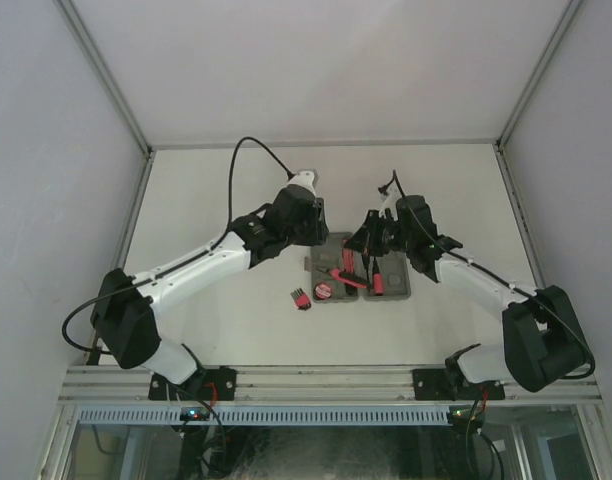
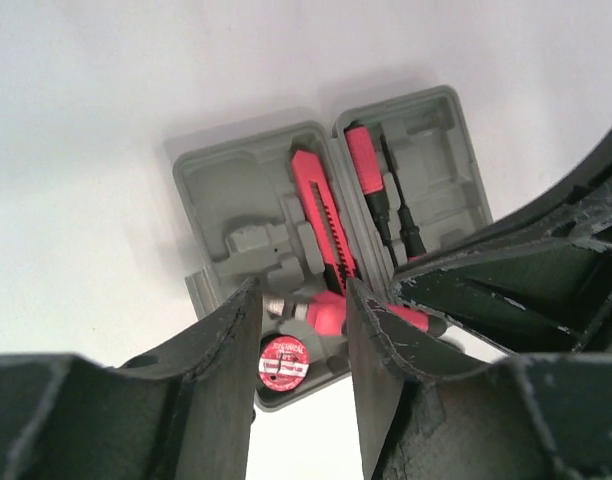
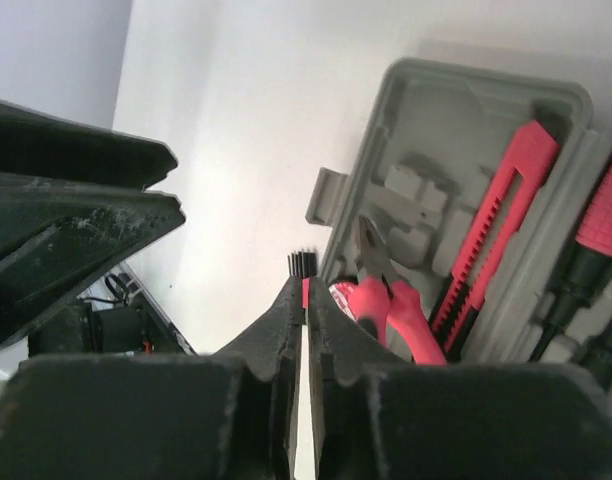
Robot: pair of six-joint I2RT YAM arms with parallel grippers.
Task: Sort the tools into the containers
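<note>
The grey two-part toolbox (image 1: 393,285) lies mid-table, holding a red utility knife (image 2: 316,200), red-handled pliers (image 3: 411,320), a screwdriver handle (image 2: 362,158) and a round red tape (image 2: 284,365). A red bit set (image 1: 300,298) lies left of the box. My left gripper (image 1: 316,232) hangs over the box's upper left, fingers apart with nothing held. My right gripper (image 1: 358,243) is shut over the box, nothing visible held; it shows dark at the left wrist view's right.
The two arms' ends are close together over the box. The white table is otherwise clear to the left, behind and right.
</note>
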